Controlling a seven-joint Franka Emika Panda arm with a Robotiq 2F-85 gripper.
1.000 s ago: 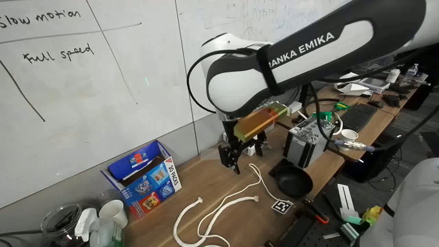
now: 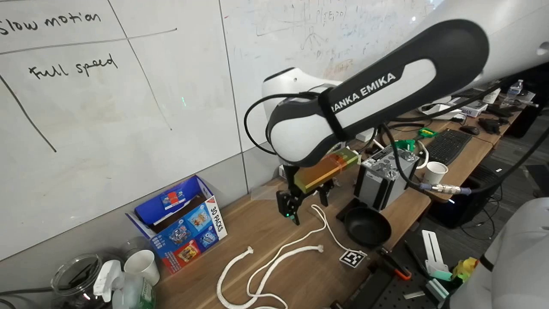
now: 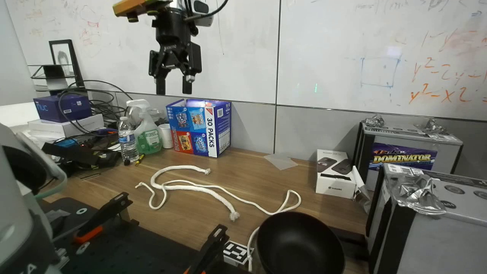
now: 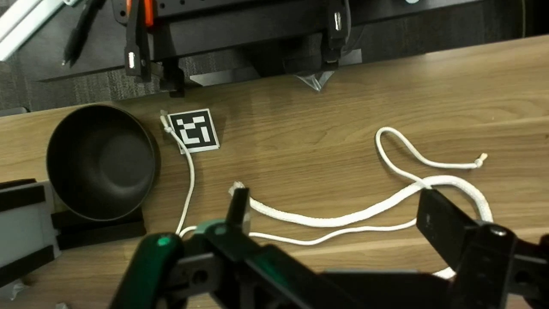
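High over the tabletop my gripper [image 3: 174, 86] hangs open, its two fingers well apart and nothing between them. Below lie a thick white rope [image 4: 329, 221], curved into a hook shape, and a thinner white cord [image 4: 309, 241] that crosses it. In the wrist view both pass beneath the fingers, and the fingers hide parts of them. The thin cord's knotted end rests by a black-and-white marker card [image 4: 194, 131]. Beside that card stands an empty black bowl [image 4: 103, 162]; in exterior view 2 this bowl [image 3: 299, 246] is at the front.
A blue snack box [image 3: 201, 128], a spray bottle [image 3: 148, 134] and a water bottle [image 3: 128, 139] stand along the whiteboard side. Metal-topped grey boxes [image 3: 424, 228] and a white phone box [image 3: 335, 173] occupy the other end. Around the ropes the wood is clear.
The arm and gripper have come down a little in exterior view 1, with the elbow tilting lower. The ropes, bowl and card lie unchanged.
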